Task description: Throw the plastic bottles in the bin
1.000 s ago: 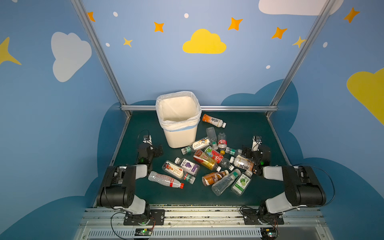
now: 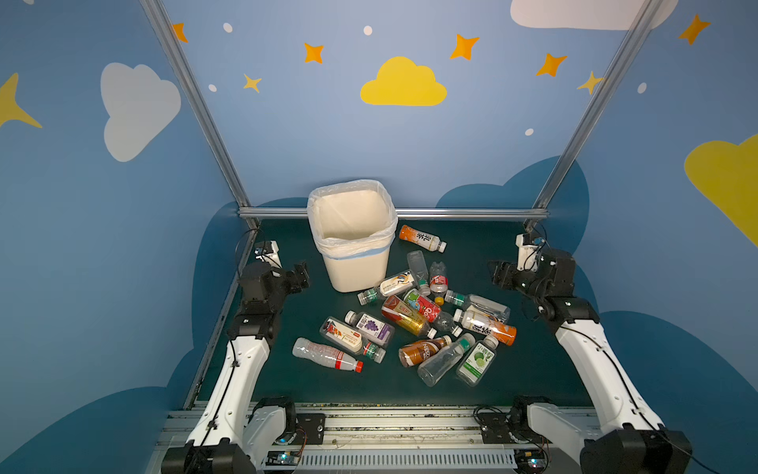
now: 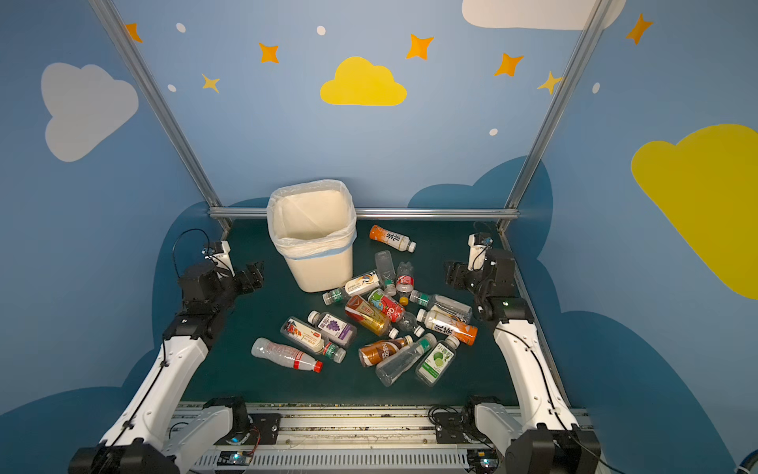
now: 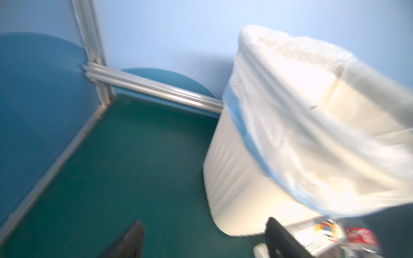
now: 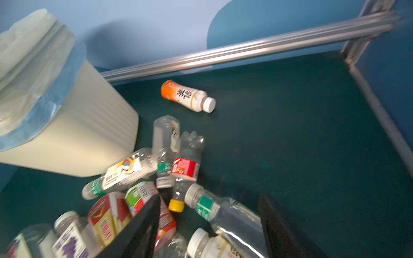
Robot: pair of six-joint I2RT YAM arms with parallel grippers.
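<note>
A cream bin with a white liner stands at the back, left of centre; its visible inside looks empty. Plastic bottles lie heaped on the table to its front and right, among them a clear one with a red cap, a grape-label one and a green-label one. An orange-and-white bottle rests apart at the back. My left gripper is open and empty, raised left of the bin. Over the right side hangs my right gripper, open and empty, with bottles seen below between its fingers.
Metal rails and walls close in the back and sides. Bare green table shows at the back right, and another free patch lies left of the bin.
Both arms have stretched forward and upward. The left gripper shifted up and a little to the front, the right one up and a little to the left and front. The bottles and bin have stayed in place.
</note>
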